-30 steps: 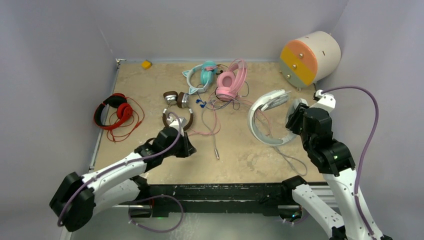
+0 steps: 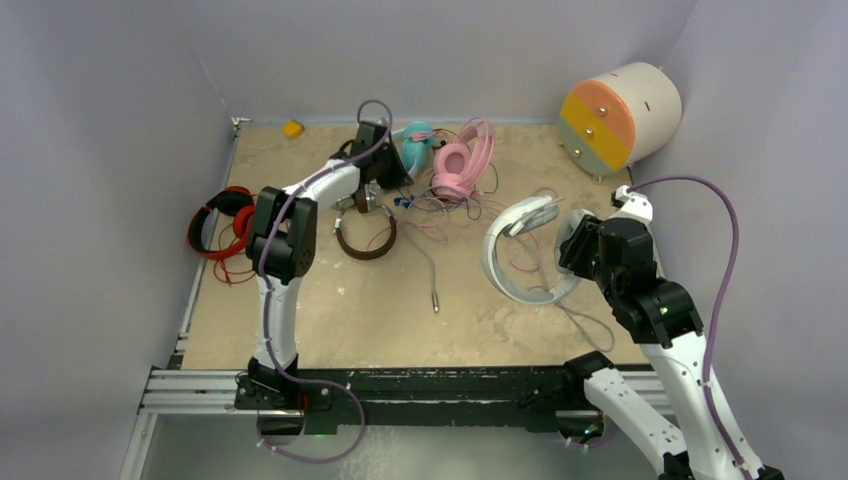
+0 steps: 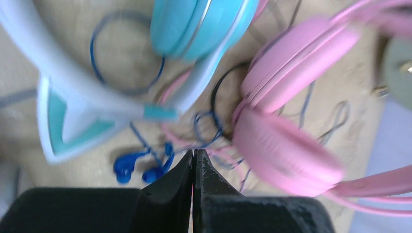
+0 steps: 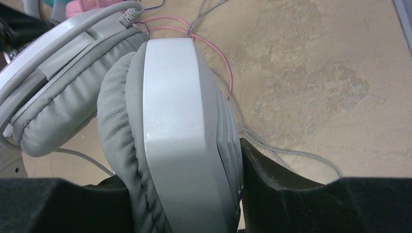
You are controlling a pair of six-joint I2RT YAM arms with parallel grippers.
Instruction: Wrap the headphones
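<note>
My right gripper (image 2: 578, 245) is shut on one earcup of the white headphones (image 4: 172, 97), held up at the right with the other earcup (image 4: 68, 82) beside it. Their grey cable (image 4: 311, 155) trails over the board. My left gripper is shut, with nothing visible between its fingers, over the cluster at the back centre: cyan cat-ear headphones (image 3: 204, 24), pink headphones (image 3: 286, 150), blue earbuds (image 3: 125, 165) and tangled cables. The left arm partly hides the cyan pair in the top view.
Brown headphones (image 2: 365, 252) lie at the centre, red-and-black headphones (image 2: 215, 255) at the left, a yellow block (image 2: 293, 129) at the back left. A striped drum (image 2: 640, 110) stands at the back right. The front middle is mostly clear, apart from cables.
My left gripper has moved from the front centre to the back, above the cyan headphones. The white headphones in my right gripper have shifted slightly left and toward the front.
</note>
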